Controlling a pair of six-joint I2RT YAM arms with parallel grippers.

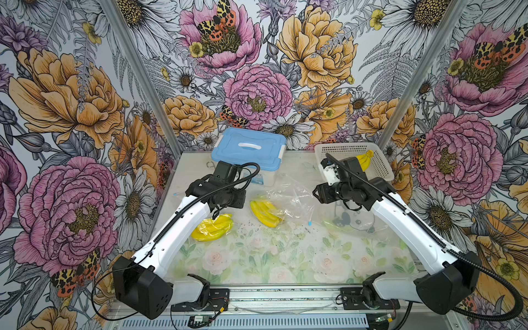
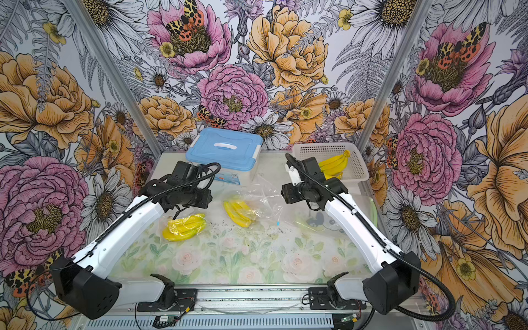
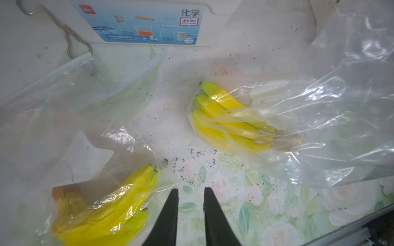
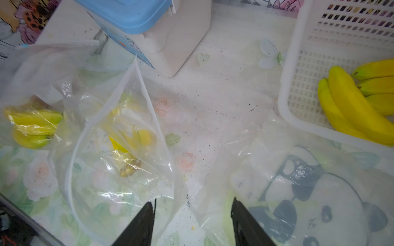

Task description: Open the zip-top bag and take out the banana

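A bagged banana bunch lies at left. A second bunch sits mid-table inside a clear bag, whose mouth gapes toward the right side in the right wrist view. My left gripper is over the table between and near these bags; its fingertips are slightly apart, and what, if anything, is between them is unclear. My right gripper stands open, above the middle bag's mouth and an empty-looking panda bag, with nothing visibly held.
A blue-lidded box stands at the back. A white basket with loose bananas is at back right. Metal tongs lie near the box. The front strip of table is clear.
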